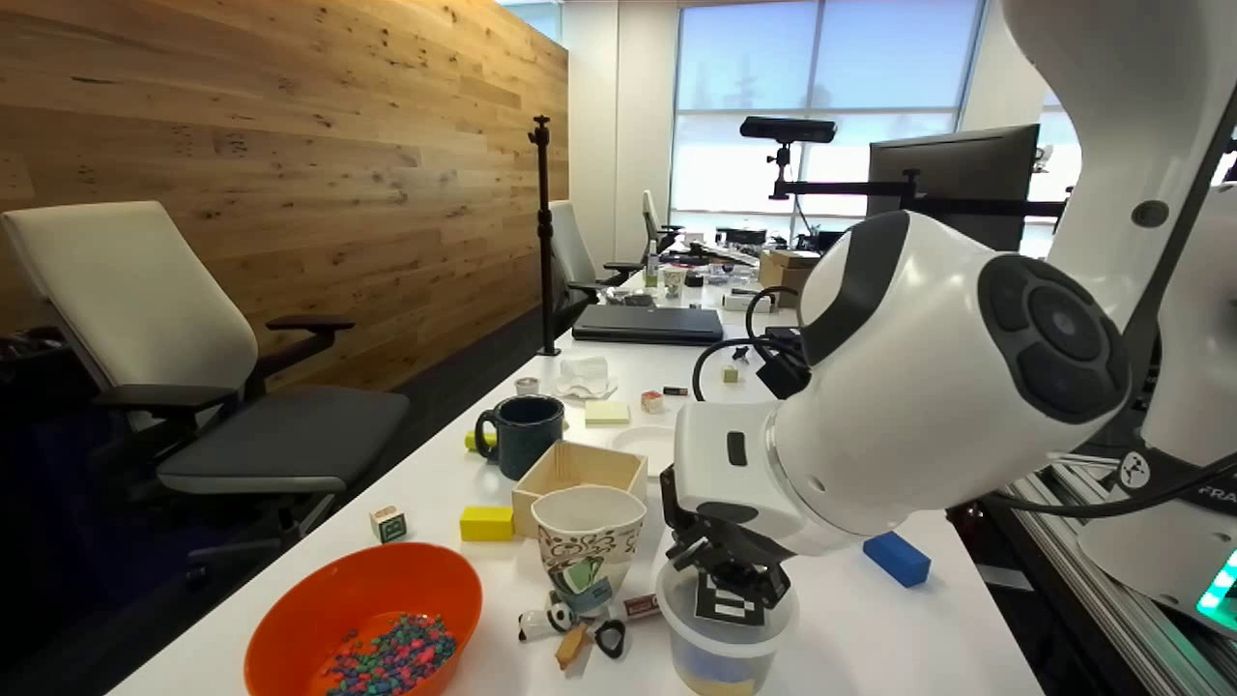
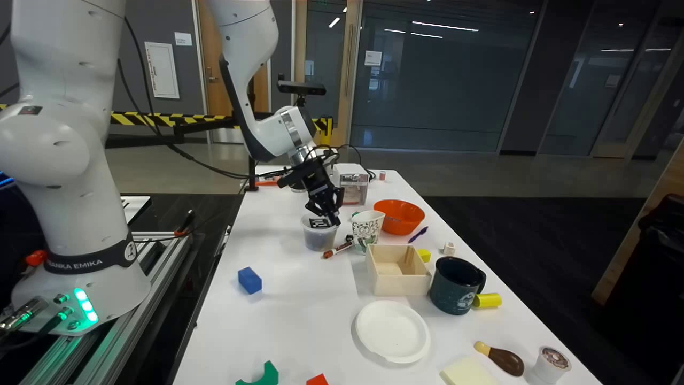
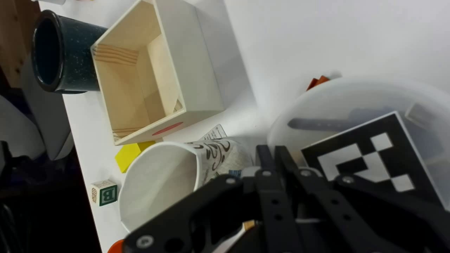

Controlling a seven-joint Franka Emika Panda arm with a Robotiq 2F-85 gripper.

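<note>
A translucent plastic tub stands on the white table, with a black-and-white marker card over its top. In the wrist view, my gripper is shut on the near rim of the tub, its fingertips close together. From the far side, the gripper reaches down to that same tub. Blurry shapes show inside it, too faint to name. Close beside stands a patterned paper cup, seen tilted in the wrist view. The gripper's body hides part of the tub's rim.
A wooden box, a dark mug and a white plate stand further along the table. An orange bowl holds colored bits. A marker pen lies near the tub. A blue block sits in open space.
</note>
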